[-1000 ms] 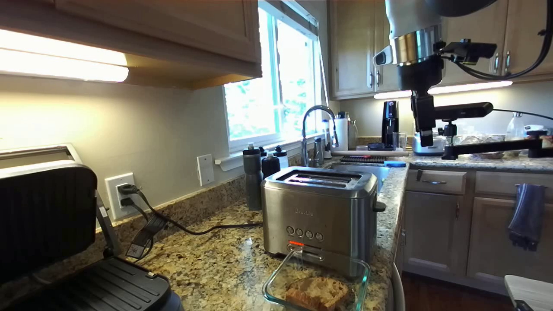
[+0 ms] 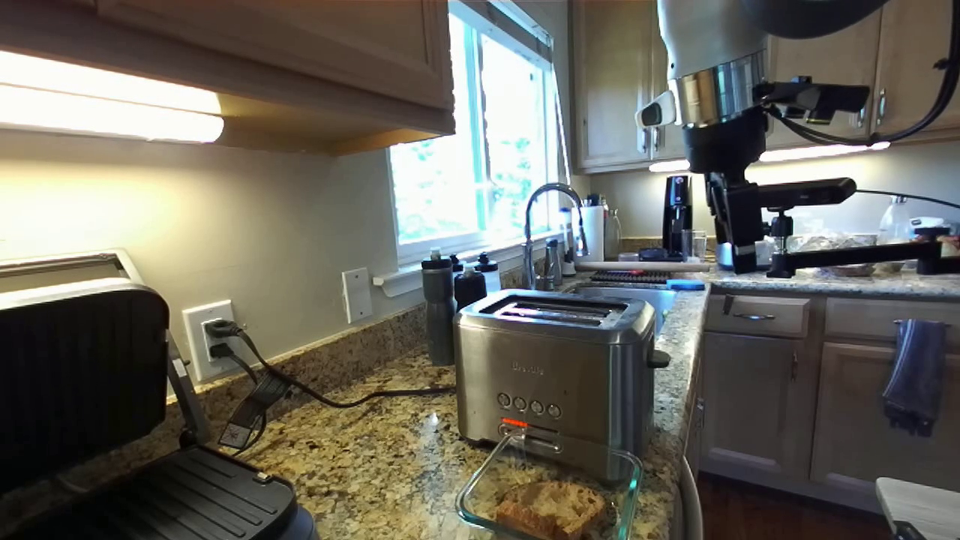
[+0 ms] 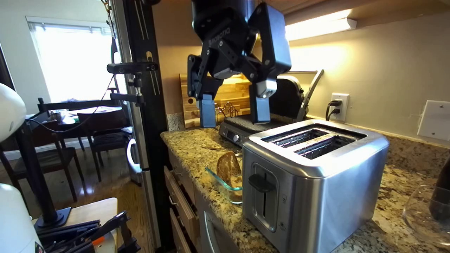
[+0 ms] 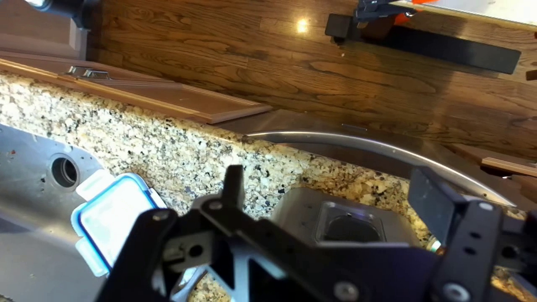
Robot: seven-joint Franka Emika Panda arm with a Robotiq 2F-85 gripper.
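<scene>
My gripper [image 3: 234, 118] hangs above and to the near side of the toaster, its two fingers wide apart and nothing between them. In the wrist view the gripper's fingers [image 4: 233, 185] frame the counter edge and one end of the toaster [image 4: 297, 209]. The silver toaster [image 2: 549, 378] stands on the granite counter; its slots look empty and its side lever [image 3: 261, 183] sits high. Beside it is a clear glass dish [image 2: 468, 490] holding a piece of brown bread [image 2: 550, 508]. From the other side, the bread [image 3: 229, 166] leans up in the dish.
An open black grill [image 2: 198, 490] lies behind the dish. Dark bottles [image 2: 439, 310] stand near the wall behind the toaster. A blue-rimmed lid [image 4: 118, 216] lies at the sink [image 4: 30, 186]. The toaster's cord [image 2: 360, 397] runs to the wall outlet.
In exterior view 1 the arm has shifted slightly left and the gripper has lowered and turned a little. The toaster, dish and bread have not moved.
</scene>
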